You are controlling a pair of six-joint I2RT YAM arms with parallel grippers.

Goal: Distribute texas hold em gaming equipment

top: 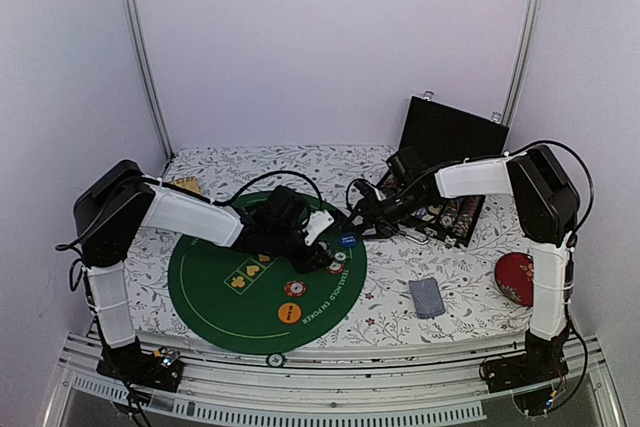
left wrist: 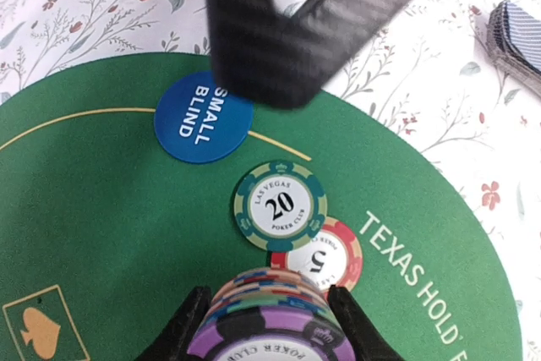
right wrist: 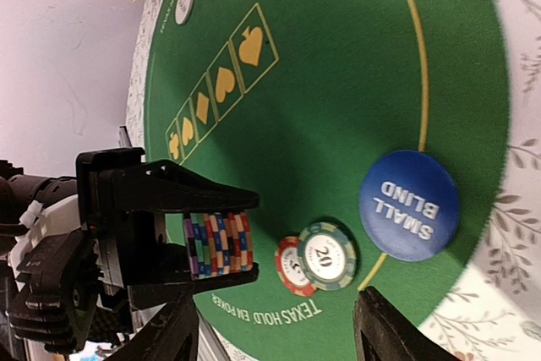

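Observation:
In the right wrist view, my left gripper is shut on a striped stack of poker chips (right wrist: 211,245), held on its side-edges above the green mat (right wrist: 321,99). The left wrist view shows the stack's purple top chip (left wrist: 272,336) between the fingers. Just beyond it, a green 20 chip (left wrist: 281,206) lies partly over a red 5 chip (left wrist: 325,255). A blue small blind disc (left wrist: 203,116) rests close by. My right gripper is open, nothing between its fingers, over the mat's edge. Another red chip (top: 295,288) lies nearer the front.
An open black chip case (top: 455,222) stands at the back right. A card deck (top: 427,298) and a red round item (top: 515,278) lie on the right. An orange disc (top: 289,313) sits near the mat's front. Both grippers are close together.

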